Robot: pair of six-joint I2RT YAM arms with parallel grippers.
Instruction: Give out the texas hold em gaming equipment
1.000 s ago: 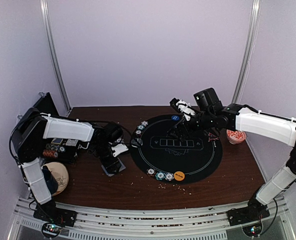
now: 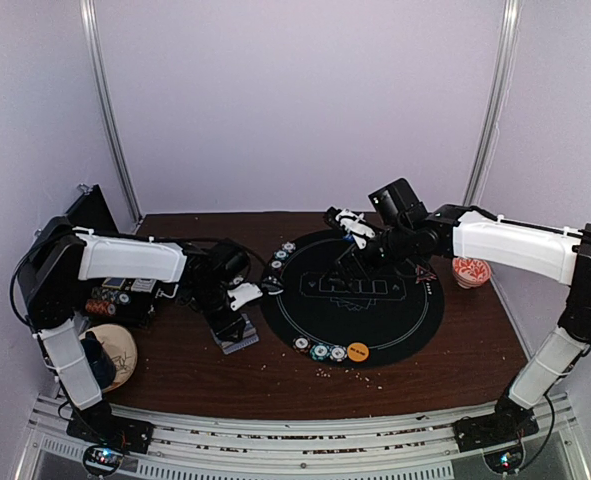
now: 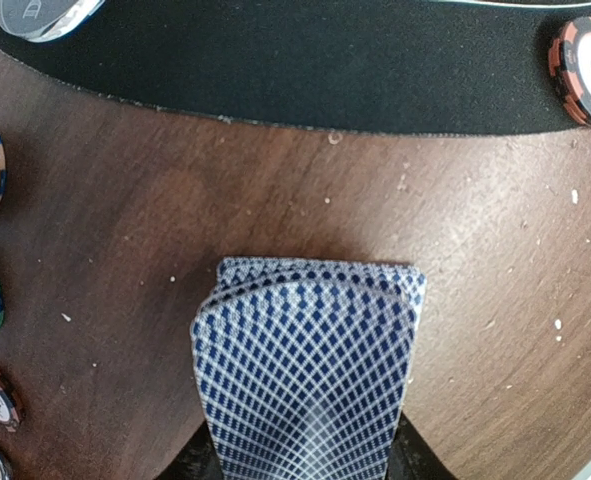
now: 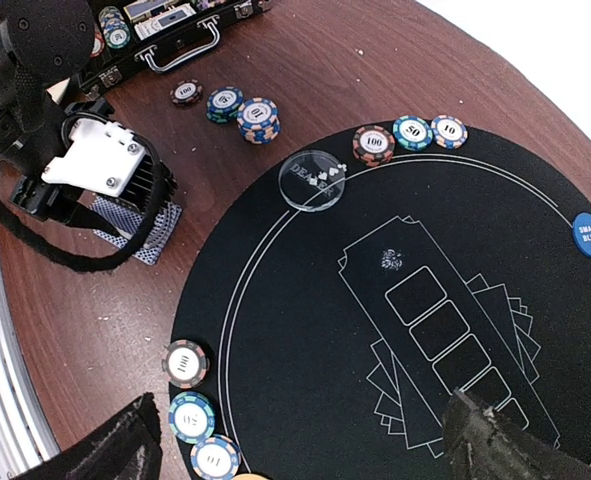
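Observation:
My left gripper [image 2: 233, 328] is shut on blue-backed playing cards [image 3: 305, 370], just left of the black mat; more cards [image 4: 160, 235] show beneath it. My right gripper [image 2: 350, 262] stands open above the mat [image 2: 395, 330], its fingertips at the bottom of the right wrist view with mat between them. Chip trios [image 4: 373, 142] lie on the mat's rim, with a clear dealer disc [image 4: 311, 180] and a blue small blind marker [image 4: 588, 234].
An open chip case [image 2: 115, 300] and a round wooden item [image 2: 120, 355] stand at the left; loose chip stacks [image 4: 258, 120] lie near the case. A red-and-white bowl [image 2: 471, 270] is at the right. The front of the table is mostly clear.
My right arm has moved left over the mat. My left gripper has shifted slightly right at the cards, exposing more of them in the top view.

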